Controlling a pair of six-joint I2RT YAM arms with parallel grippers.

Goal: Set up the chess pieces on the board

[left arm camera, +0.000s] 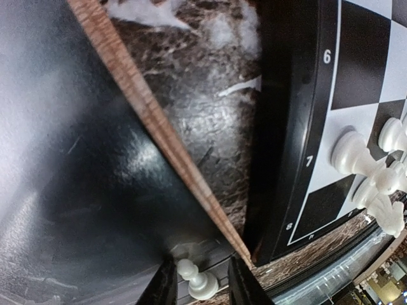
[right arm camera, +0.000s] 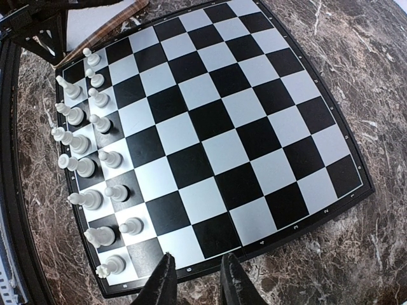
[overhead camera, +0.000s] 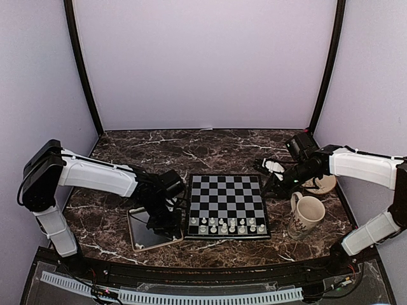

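Note:
The chessboard point(overhead camera: 226, 197) carries white pieces in two rows along one edge, among them a knight point(left arm camera: 388, 213) and a pawn point(right arm camera: 130, 225). A loose white pawn point(left arm camera: 203, 284) sits in the wood-rimmed tray point(overhead camera: 143, 229). My left gripper is low over that tray with its fingertips open on either side of the pawn; whether they touch it is unclear. My right gripper stands open beyond the board's right side, its fingers apart with nothing visible between them.
A large patterned mug point(overhead camera: 305, 216) stands right of the board, near the right arm. A pale round dish point(overhead camera: 324, 184) lies behind it. The marble table point(overhead camera: 191, 149) is clear at the back.

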